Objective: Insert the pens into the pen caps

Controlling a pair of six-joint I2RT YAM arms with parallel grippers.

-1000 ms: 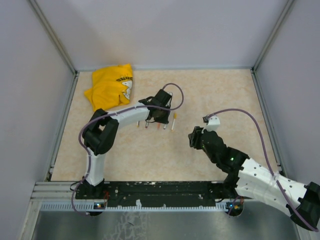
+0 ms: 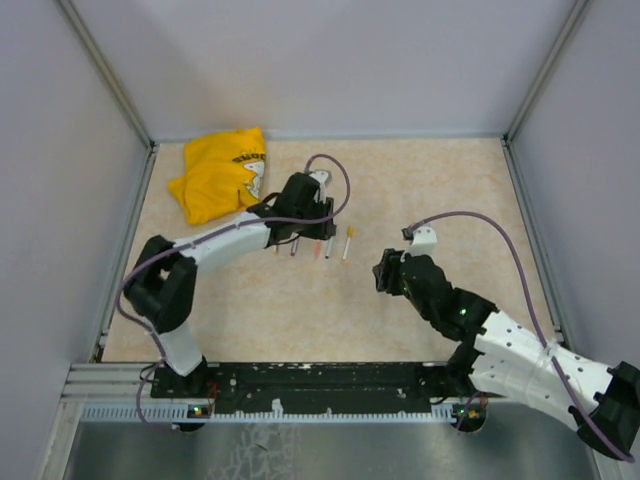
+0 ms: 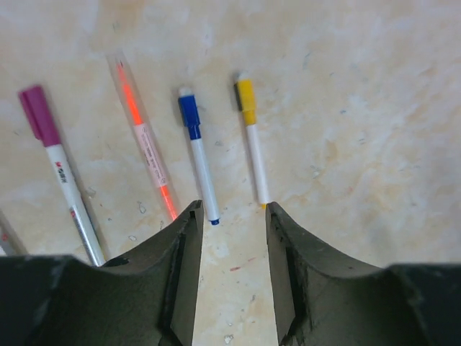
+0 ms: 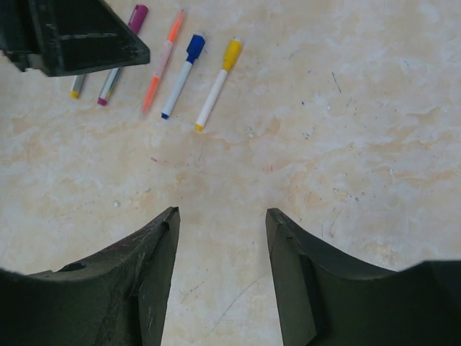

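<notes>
Several capped pens lie roughly side by side on the table. In the left wrist view they are a purple-capped pen [image 3: 65, 173], an orange pen [image 3: 146, 140], a blue-capped pen [image 3: 199, 155] and a yellow-capped pen [image 3: 253, 140]; part of another pen [image 3: 7, 238] shows at the left edge. Above them hangs my left gripper, fingers apart and empty, with the blue-capped pen lying on the table below. My right gripper also stands open, over bare table to the right of the pens. The left arm hides some pens in the top view.
A yellow cloth bag [image 2: 215, 178] lies at the back left. Bare table [image 2: 450, 180] spreads at the right and in front of the pens. The left gripper reaches into the right wrist view's upper left.
The right gripper has barely shifted.
</notes>
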